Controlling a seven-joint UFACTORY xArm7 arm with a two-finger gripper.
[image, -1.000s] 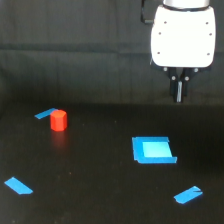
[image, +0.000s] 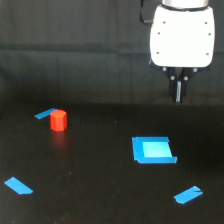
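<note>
A small red block (image: 58, 120) stands on the dark table at the left, close to a strip of blue tape. Right of the middle, blue tape (image: 153, 139) frames a pale, light-blue square (image: 157, 149) lying flat on the table. High at the upper right hangs my gripper (image: 178, 97) below the white arm (image: 182, 38), well away from the red block. Its narrow dark fingers point down and look close together, but they are too small and dark to tell how the fingers stand.
Short blue tape strips mark the table at the back left (image: 44, 113), front left (image: 18, 186) and front right (image: 188, 195). Between the block and the taped square the table is bare. A dark curtain (image: 80, 60) hangs behind.
</note>
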